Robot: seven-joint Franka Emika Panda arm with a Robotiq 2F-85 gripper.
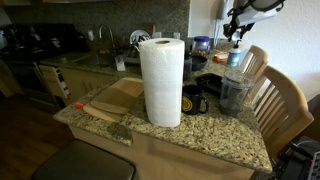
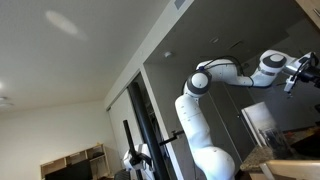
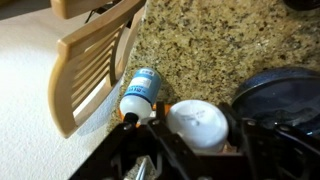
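Observation:
In the wrist view a white round-topped object (image 3: 198,125) sits between the dark fingers of my gripper, which is shut on it. A little orange shows at its edge; its lower part is hidden. Beside it, to the left, is a blue and white bottle (image 3: 140,92) with a dark tip, apart from the object. From exterior view 1, my gripper (image 1: 235,27) is above the counter's far right end, over the blue bottle (image 1: 235,57). The held object cannot be made out clearly there. In exterior view 2 the arm (image 2: 235,75) reaches right.
A paper towel roll (image 1: 163,85), a black mug (image 1: 194,100) and a clear pitcher (image 1: 234,92) stand along the counter. A dark pan (image 3: 280,95) lies right of the held object. Wooden chairs (image 1: 285,100) line the counter's right side. The cutting board (image 1: 117,95) is bare.

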